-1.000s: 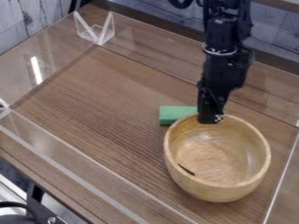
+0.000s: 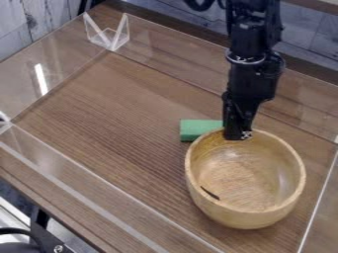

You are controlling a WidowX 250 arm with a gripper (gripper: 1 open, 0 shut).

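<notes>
The black gripper [image 2: 238, 132] points down at the back rim of a large beige bowl [image 2: 264, 198], shut, with nothing clear between its fingers. A green block [image 2: 199, 129] lies on the wooden table just behind the bowl, left of the gripper tips; its right end is partly hidden by the gripper and bowl. A small dark thin mark or object shows inside the bowl at the left.
The wooden table [image 2: 99, 128] is clear across the middle and left. A clear plastic object [image 2: 109, 35] stands at the back left near the edge. Cables lie at the lower left corner.
The gripper has shifted very slightly left and down at the bowl's back rim. The bowl and green block look almost unchanged.
</notes>
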